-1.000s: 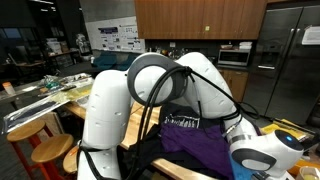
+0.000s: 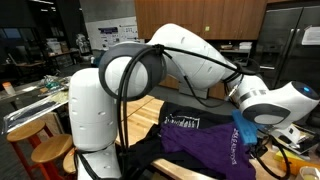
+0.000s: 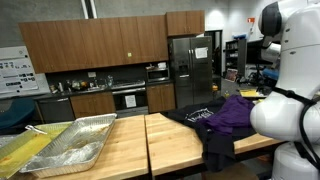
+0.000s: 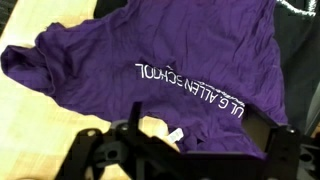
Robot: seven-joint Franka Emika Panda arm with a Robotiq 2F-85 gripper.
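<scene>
A purple shirt with white lettering, "UL G ALLEN SCHOOL", lies spread and wrinkled in the wrist view, one sleeve reaching left over bare wood. Exterior view 1 shows the same purple cloth in front of the arm, on black cloth. Above the shirt my gripper stands open, its dark fingers wide apart with nothing between them. A small white tag shows on the shirt between the fingertips. In exterior view 2 the purple cloth is partly behind the arm, and the gripper is out of sight.
Black cloth lies beneath and around the shirt. A foil-like tray sits at the left in exterior view 2, with bare wooden table between it and the cloth. Stools stand at the left in exterior view 1.
The gripper end of the arm has risen from low at the table's near right and shifted slightly right. The purple cloth stays on the table.
</scene>
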